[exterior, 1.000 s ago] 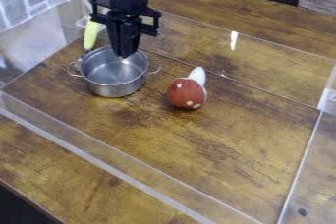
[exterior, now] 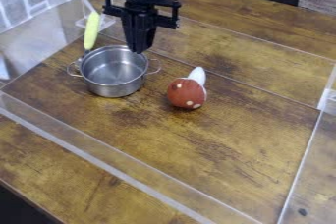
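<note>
My black gripper (exterior: 138, 43) hangs point-down just above the back of a steel pot (exterior: 116, 79) with side handles, its tip narrow and shut, with nothing visible between the fingers. A pale yellow-green elongated object (exterior: 92, 29) stands to the upper left of the pot. Right of the pot lies a red spotted mushroom-like toy (exterior: 186, 93) with a white part (exterior: 197, 76) behind it.
The wooden table (exterior: 223, 159) is clear at the front and right. Clear panels edge the left and right sides, and the arm takes up the upper middle.
The arm and gripper have shifted slightly right and a little up, over the last second. The pot and toys look unmoved.
</note>
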